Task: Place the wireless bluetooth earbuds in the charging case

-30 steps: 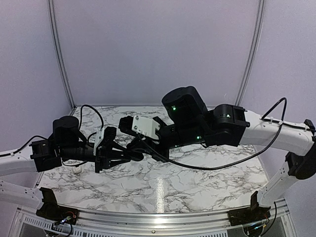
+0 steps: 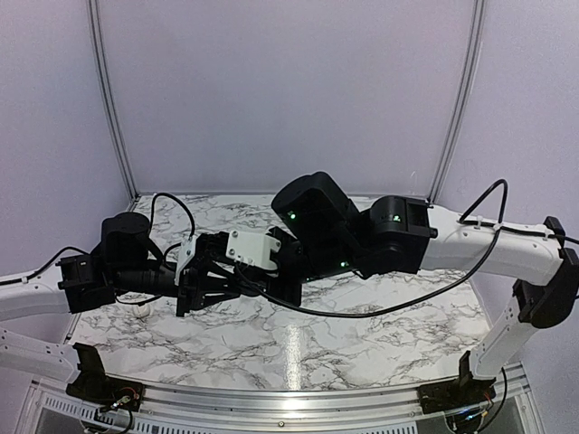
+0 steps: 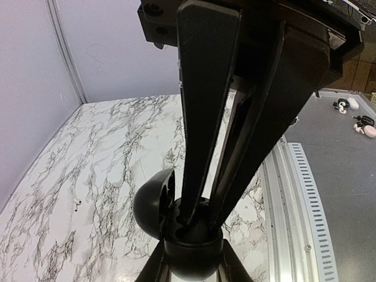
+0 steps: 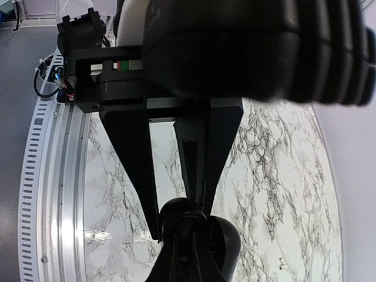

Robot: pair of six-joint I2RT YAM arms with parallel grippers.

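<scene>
The black charging case (image 3: 191, 258) has its lid (image 3: 150, 205) flipped up, seen in both wrist views. My left gripper (image 2: 231, 285) is shut on the case, its fingertips at the bottom of the left wrist view. My right gripper reaches over the case from above, shut, with its fingertips down in the open top of the case. Whether an earbud is between or under those fingertips is hidden. In the top view the two grippers meet mid-air near the centre, and the case is mostly hidden behind them.
The marble table (image 2: 380, 334) is largely clear, with a small pale object (image 2: 142, 310) at the left. Walls enclose the back and sides, and a metal rail (image 2: 280, 398) runs along the front edge.
Since about a second ago my right arm has moved left, closer over my left gripper and the case. The left arm is almost unchanged.
</scene>
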